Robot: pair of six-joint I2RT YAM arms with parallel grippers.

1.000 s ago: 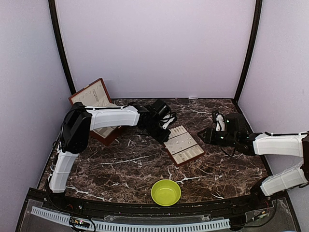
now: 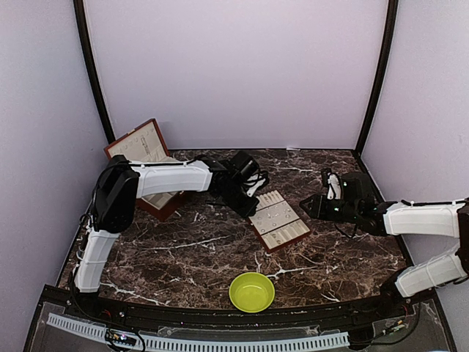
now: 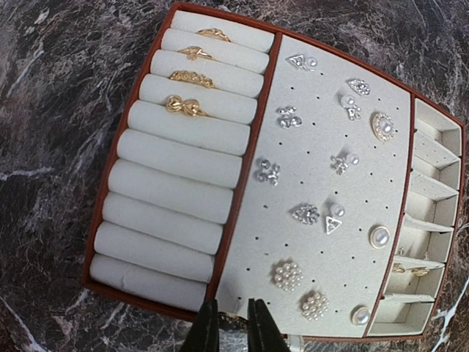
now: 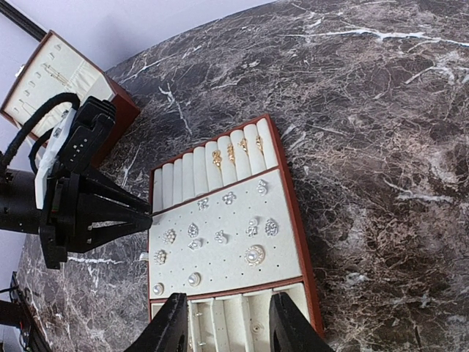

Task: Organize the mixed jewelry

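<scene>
A shallow brown-rimmed jewelry tray (image 2: 279,220) lies on the marble table. In the left wrist view its white ring rolls (image 3: 170,172) bear several gold rings (image 3: 187,106) at one end, with the other rolls empty. The middle panel carries several pearl and silver earrings (image 3: 288,276). Along the far side run small compartments, one holding gold-coloured pieces (image 3: 410,270). My left gripper is at the tray's edge, its fingers a little apart, with a small gold-coloured piece of jewelry between them. The right gripper is open and empty, away to the tray's right in the top view.
An open jewelry box (image 2: 139,143) with a raised lid stands at the back left, partly behind the left arm. A green bowl (image 2: 251,292) sits at the front edge. Bare marble (image 2: 179,253) lies left of the tray, and more between tray and right arm.
</scene>
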